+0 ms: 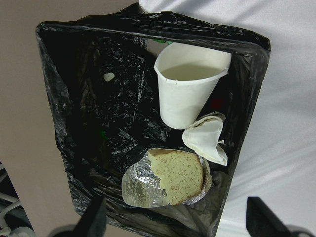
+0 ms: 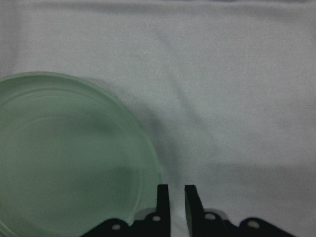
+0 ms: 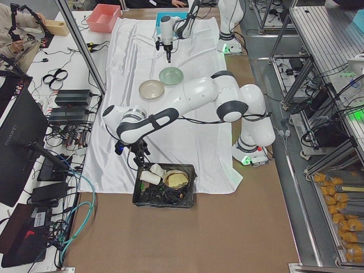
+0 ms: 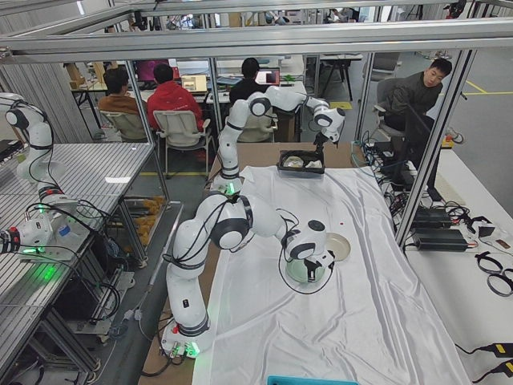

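A black bag-lined bin (image 3: 140,196) stands at the cloth's near edge in the camera left view. It holds a white paper cup (image 1: 182,98), a crumpled white paper piece (image 1: 202,138) and bread (image 1: 177,175) on foil. My left gripper is over the bin, fingers wide open, nothing between them. My right gripper hangs by the edge of a green plate (image 2: 74,153), its fingertips a small gap apart with nothing between them.
A beige plate (image 3: 149,89) lies beside the green plate. A blue tray (image 4: 313,380) sits at the cloth's end opposite the bin. The white cloth (image 3: 119,62) is otherwise mostly clear.
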